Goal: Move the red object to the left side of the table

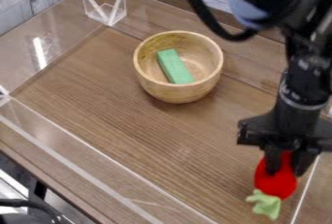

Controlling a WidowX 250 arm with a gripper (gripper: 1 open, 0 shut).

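Observation:
The red object [275, 178], with a pale green leafy end [265, 205], is at the lower right of the camera view. My gripper [282, 160] comes down over it from above and is shut on its upper part. Dark fingers hide the top of the red piece. The green end points toward the front edge. Whether its underside touches the table cannot be made out.
A wooden bowl [146, 61] holding a green block [174, 67] stands at the back centre. Farther back on the left is a clear wire-like stand [105, 8]. The left and middle of the wooden table [97, 107] are otherwise bare.

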